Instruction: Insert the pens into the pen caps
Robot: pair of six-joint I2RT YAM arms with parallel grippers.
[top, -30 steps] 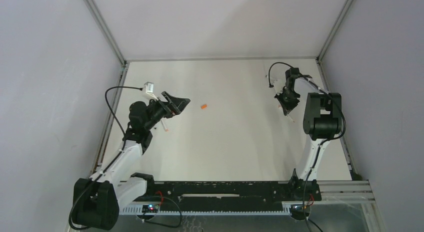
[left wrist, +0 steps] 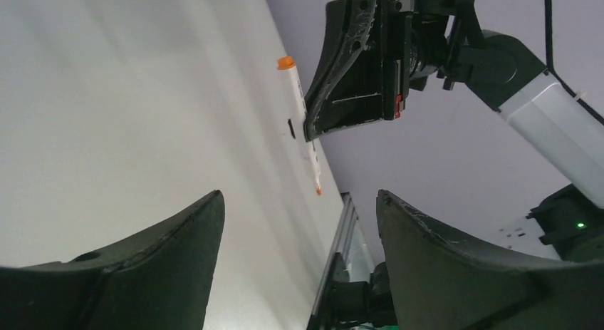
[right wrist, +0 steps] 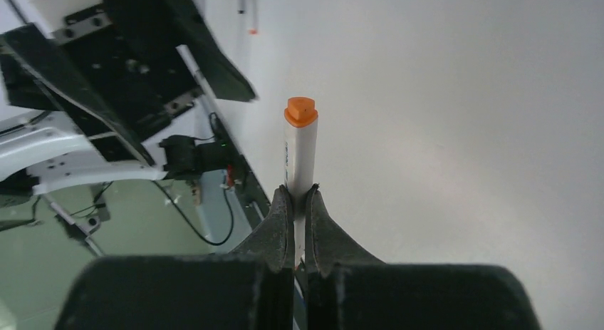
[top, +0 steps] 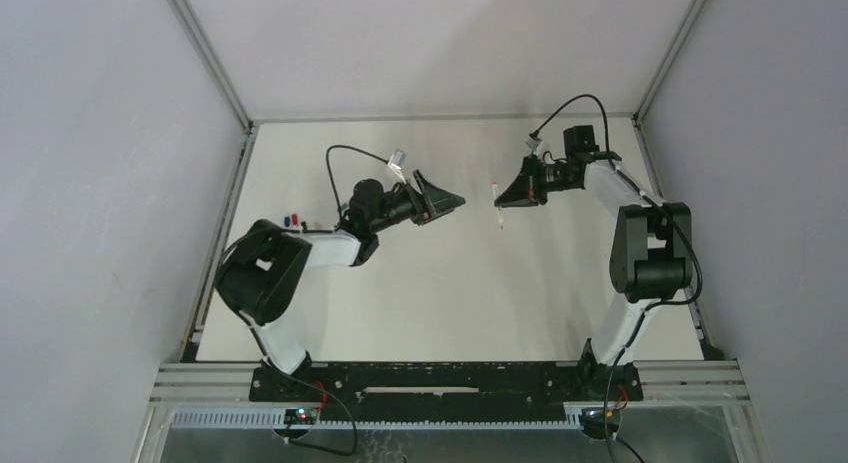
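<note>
My right gripper [top: 502,203] is shut on a white marker [top: 499,219] with an orange top, held above the table near its middle. In the right wrist view the marker [right wrist: 300,148] stands between the fingertips. My left gripper [top: 450,201] faces it from the left, a short way apart, its fingers [left wrist: 157,259] apart with nothing between them. In the left wrist view the marker [left wrist: 290,84] is ahead, between and beyond those fingertips.
Several small pens or caps [top: 295,220] lie at the left of the table [top: 430,303], partly behind the left arm. The middle front of the table is clear.
Both grippers have moved toward the middle and closer together; the marker has come leftward with the right gripper, and the left arm has swung right.
</note>
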